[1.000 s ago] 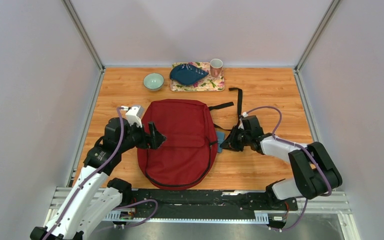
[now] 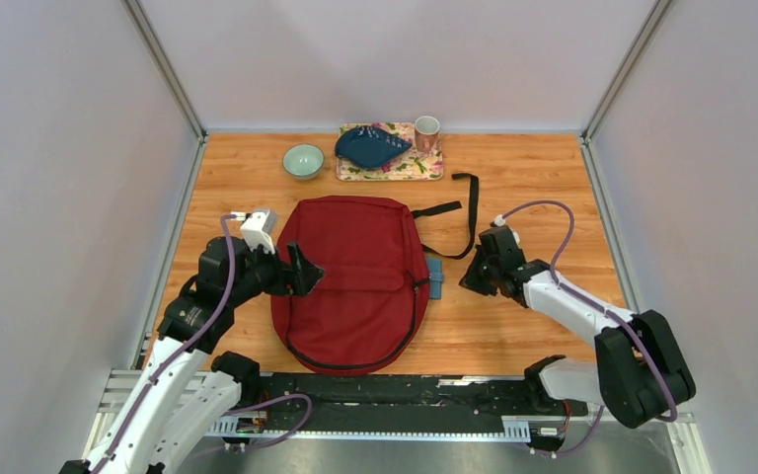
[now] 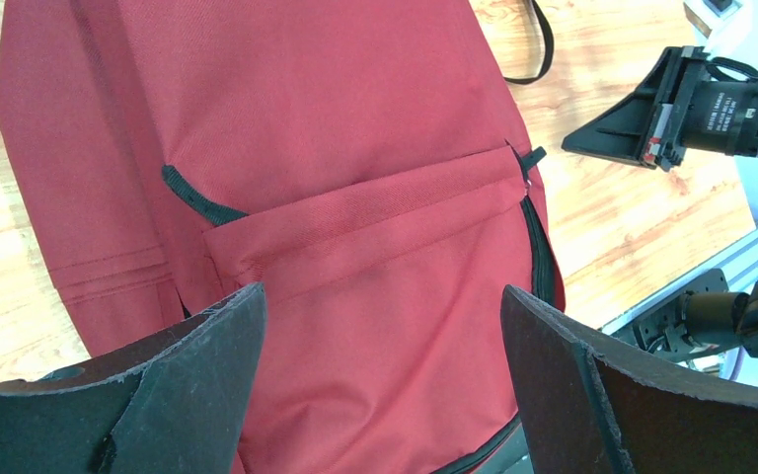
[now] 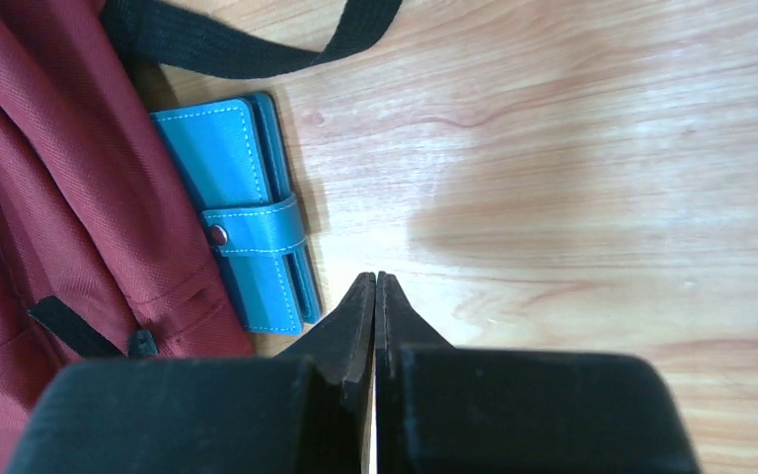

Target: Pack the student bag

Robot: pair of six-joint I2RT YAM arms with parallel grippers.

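The red backpack (image 2: pixel 350 247) lies flat in mid-table. A blue snap wallet (image 4: pixel 237 168) lies against its right side, partly tucked beside the fabric. My left gripper hangs open over the bag's left part, nothing between its fingers. My right gripper is shut, with nothing showing between its fingers, just right of the wallet and apart from it in the top view.
At the back, a floral tray (image 2: pixel 424 169) holds a dark blue pouch (image 2: pixel 370 144) and a cup (image 2: pixel 426 133); a green bowl (image 2: pixel 303 161) stands left of it. Black straps (image 2: pixel 472 202) lie right of the bag. The right tabletop is clear.
My right gripper has moved right, away from the wallet, leaving it more exposed in the top view. The left arm has barely moved.
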